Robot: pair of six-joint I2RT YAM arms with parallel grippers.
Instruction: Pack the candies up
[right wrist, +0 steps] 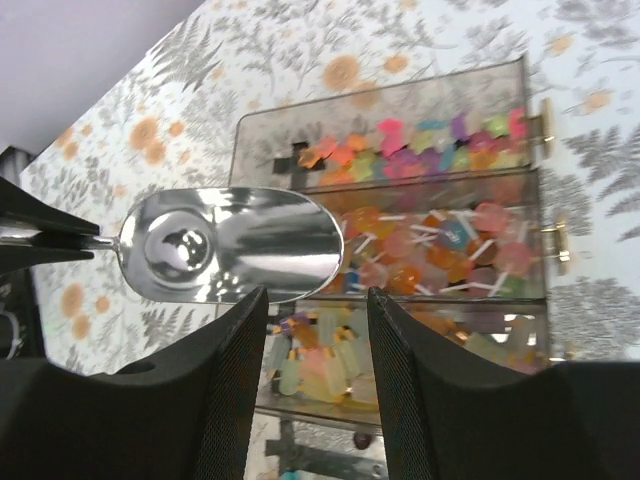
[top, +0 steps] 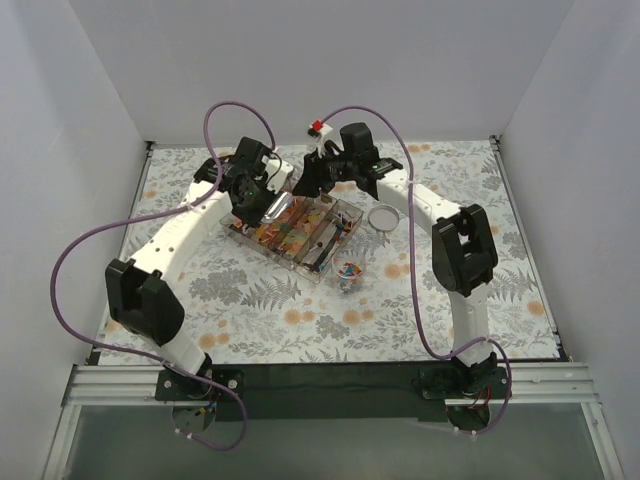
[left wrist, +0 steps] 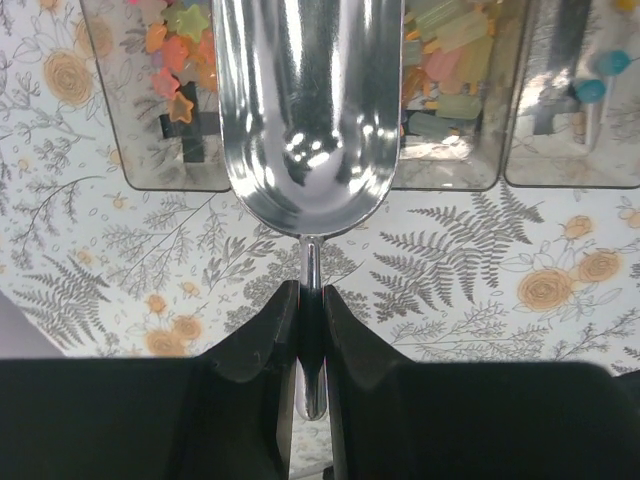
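My left gripper is shut on the handle of a steel scoop, which hangs over the divided clear candy organizer; its bowl looks empty. In the right wrist view the compartments hold star candies, lollipops and pale gummy pieces; blue lollipops show in the left wrist view. My right gripper stands open above the organizer, just right of the scoop, with nothing seen between its fingers.
A clear container of colourful candies sits right of the organizer's front, and a round lid lies to its right. The floral table is clear at front and right; walls bound it at back and sides.
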